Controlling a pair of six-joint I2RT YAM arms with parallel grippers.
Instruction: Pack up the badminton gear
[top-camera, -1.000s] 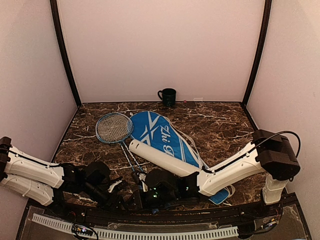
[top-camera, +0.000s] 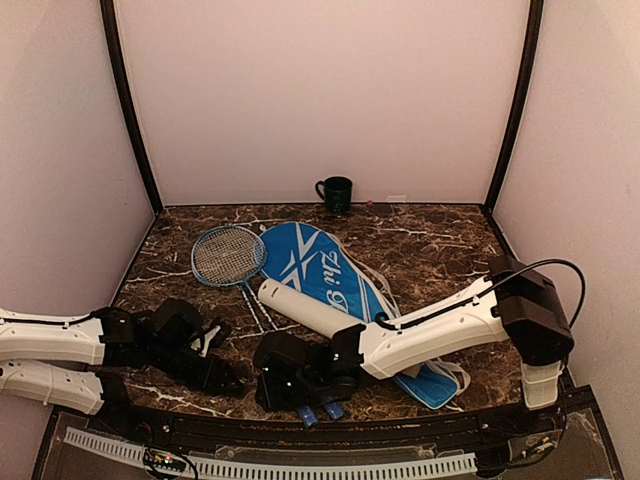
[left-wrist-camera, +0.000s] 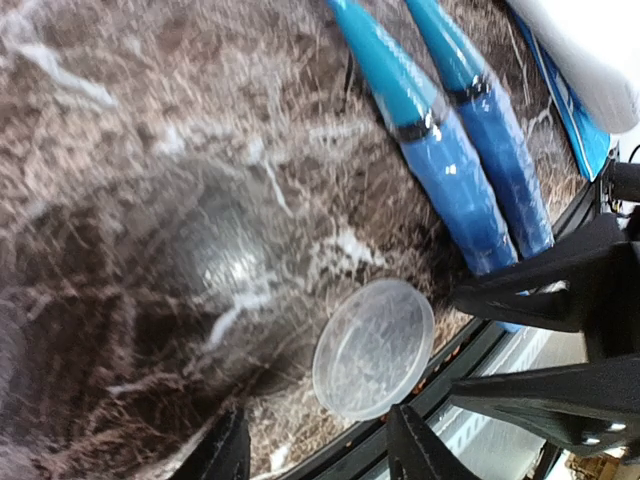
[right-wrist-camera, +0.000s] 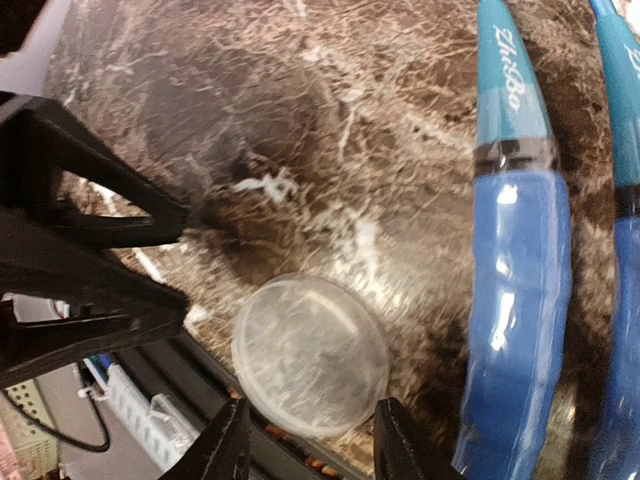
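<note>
A clear round lid lies flat near the front edge of the table; the same lid (right-wrist-camera: 311, 356) shows in the right wrist view. My left gripper is open above the table beside it, and my right gripper also stands open, close to the lid. Neither has anything between its fingers. Two rackets (top-camera: 228, 256) lie with their heads at the left back and blue handles (right-wrist-camera: 518, 290) toward the front. The white shuttle tube (top-camera: 310, 310) rests diagonally across the blue racket bag (top-camera: 312, 262). My right arm hides parts of the tube, bag and rackets.
A dark mug (top-camera: 338, 194) stands against the back wall. The table's front rail (top-camera: 300, 430) runs close in front of the lid. Free tabletop (top-camera: 440, 240) lies at the back right. The two grippers are close together at the front.
My left gripper has drawn back to the left, widening the gap between the two grippers. The right arm has shifted somewhat left, uncovering more of the blue handles. The rackets, tube and bag look unmoved.
</note>
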